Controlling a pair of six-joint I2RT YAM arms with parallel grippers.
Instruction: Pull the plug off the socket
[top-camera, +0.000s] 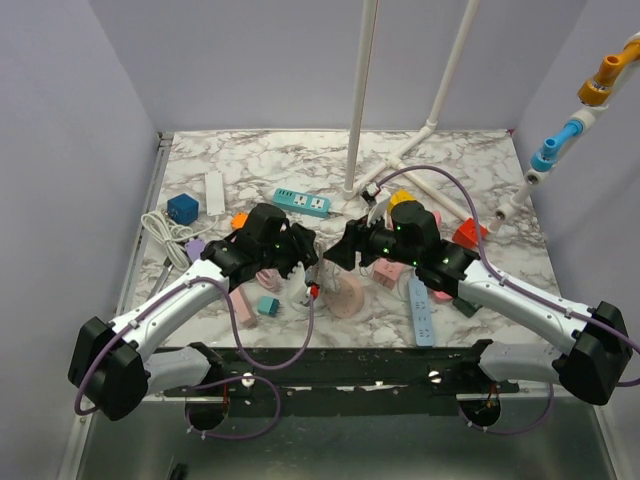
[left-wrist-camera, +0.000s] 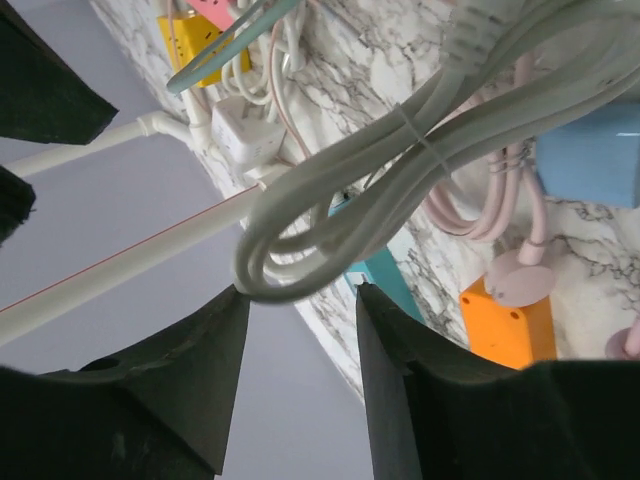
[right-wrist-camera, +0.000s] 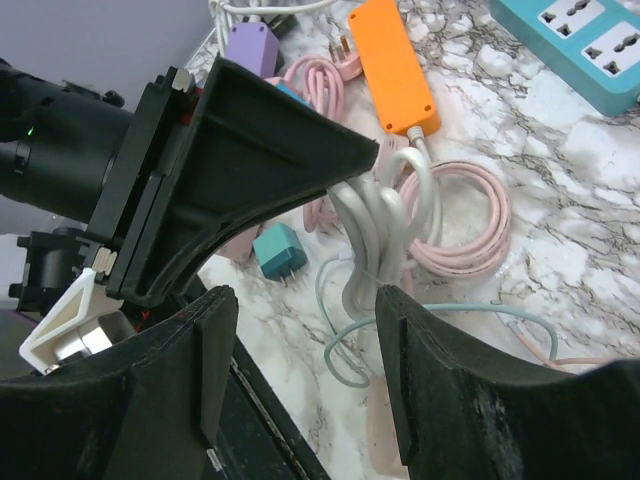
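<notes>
A looped bundle of whitish-grey cable (left-wrist-camera: 370, 190), tied in its middle, fills much of the left wrist view. Its rounded end lies just before the tips of my left gripper, whose fingers stand apart; whether it touches them is unclear. A pale connector (left-wrist-camera: 482, 35) shows at the bundle's far end. The right wrist view shows the same bundle (right-wrist-camera: 385, 230) beside the black tip of the left gripper. My right gripper is open, its fingers apart, with the bundle beyond them. A teal power strip (top-camera: 301, 203) lies behind, with open outlets (right-wrist-camera: 612, 52).
An orange block (right-wrist-camera: 392, 65) and a coiled pink cord (right-wrist-camera: 470, 258) lie near the bundle. White pipes (top-camera: 362, 90) rise at the back. The grippers stand close together over mid-table. Bare marble (top-camera: 260, 155) shows at the back left.
</notes>
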